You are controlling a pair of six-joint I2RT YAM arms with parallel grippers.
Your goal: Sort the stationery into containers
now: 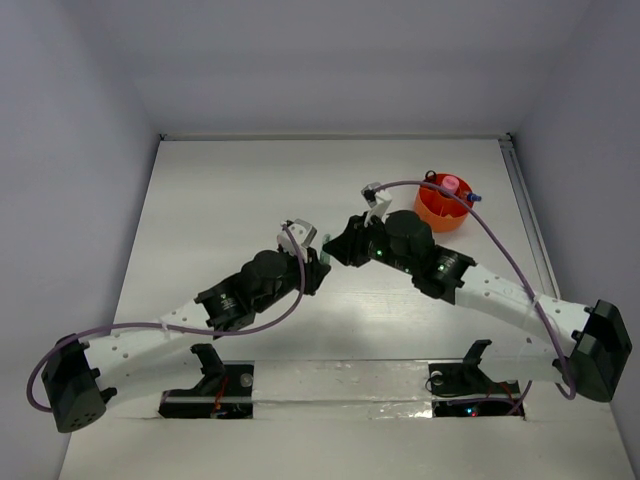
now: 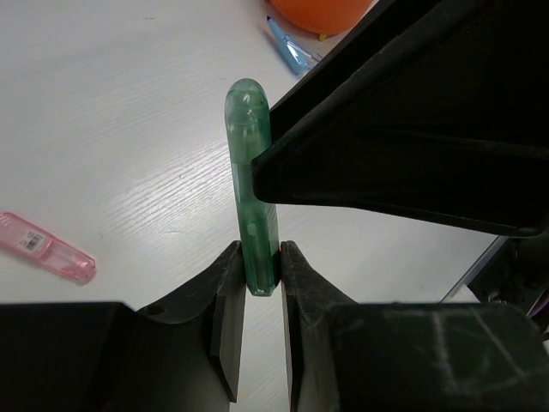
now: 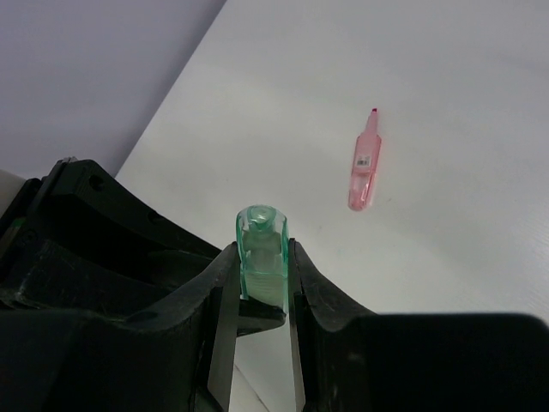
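A green translucent stick stands between my two grippers, held by both. My left gripper is shut on its lower end in the left wrist view. My right gripper is shut on it from the other side. In the top view they meet at the table's middle. A pink pen-like item lies on the table, also seen as the pink piece in the left wrist view. A small blue item lies near an orange container.
In the top view the orange container with several items stands at the back right. The white table is clear at back left. Walls border the workspace.
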